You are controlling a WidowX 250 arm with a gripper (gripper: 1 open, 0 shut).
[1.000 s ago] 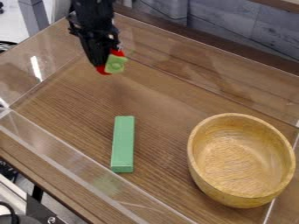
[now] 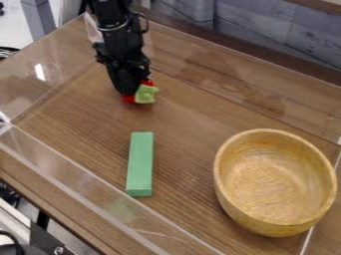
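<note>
My black gripper (image 2: 134, 82) reaches down from the top left of the camera view to a small red and green object (image 2: 146, 94) on or just above the wooden table (image 2: 200, 70); its fingertips are partly hidden, so I cannot tell how they stand.
A green block (image 2: 140, 163) lies in the lower middle. A large yellow bowl (image 2: 273, 181) sits at the lower right. The table's left edge and the area at the upper right are clear.
My gripper has moved down and a little to the right, and the red and green object has moved down and right with it.
</note>
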